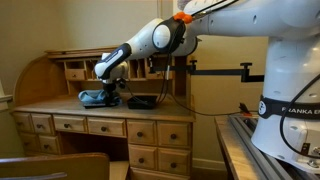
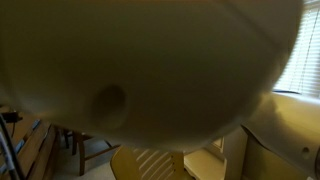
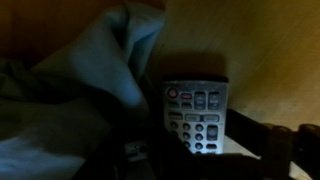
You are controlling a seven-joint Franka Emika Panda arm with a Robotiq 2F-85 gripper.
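Note:
A grey remote control (image 3: 196, 115) with dark and reddish buttons shows in the wrist view, lying between the dark fingers. My gripper appears shut on its sides, though the fingertips are very dark and the lower end of the remote is hidden. Grey-blue cloth (image 3: 75, 110) fills the left of that view, close beside the remote. In the first exterior view, my gripper (image 1: 105, 94) is low over the desk at the bluish cloth (image 1: 91, 98), and the remote cannot be made out there.
A black tray (image 1: 145, 101) stands on the wooden desk (image 1: 178, 113), right of the cloth. Shelf compartments (image 1: 75, 72) rise behind. The desk's right end looks clear apart from a thin cable. In the second exterior view, the arm (image 2: 150, 70) blocks most of the scene.

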